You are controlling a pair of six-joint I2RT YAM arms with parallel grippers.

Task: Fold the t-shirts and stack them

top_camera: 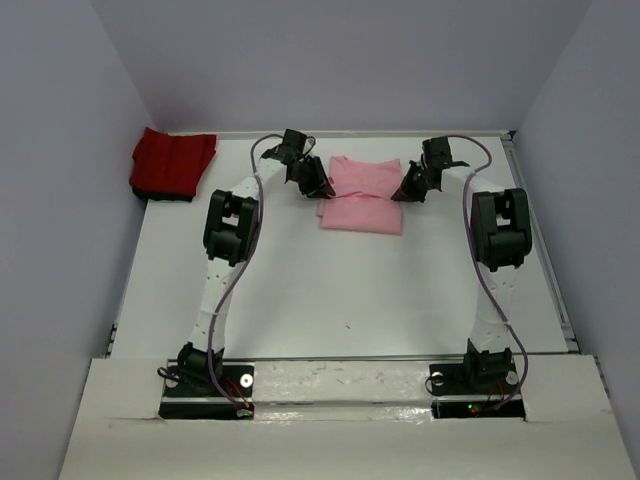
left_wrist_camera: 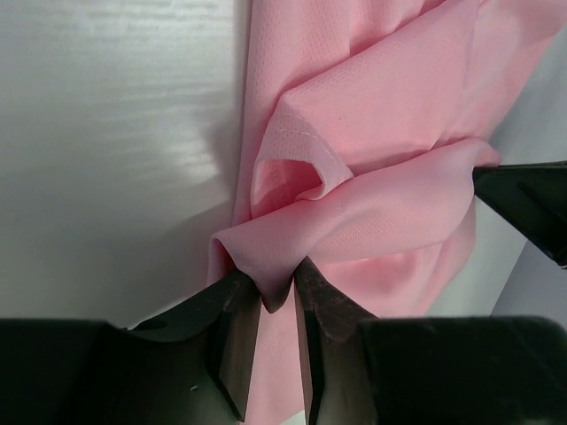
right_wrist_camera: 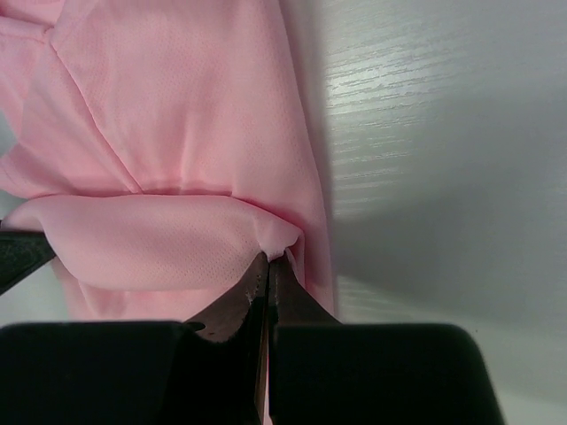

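A pink T-shirt [top_camera: 360, 214] lies at the back centre of the table with a folded band across its middle. My left gripper [top_camera: 326, 192] is at that band's left end; in the left wrist view, pink fabric [left_wrist_camera: 354, 212] sits at its partly parted fingertips [left_wrist_camera: 310, 292], and whether it grips firmly is unclear. My right gripper [top_camera: 398, 196] is at the band's right end, shut, with the fold's edge [right_wrist_camera: 279, 239] pinched at its tips in the right wrist view.
A red folded stack [top_camera: 172, 160] sits on a dark base at the table's back left corner. The front and middle of the white table [top_camera: 350, 290] are clear.
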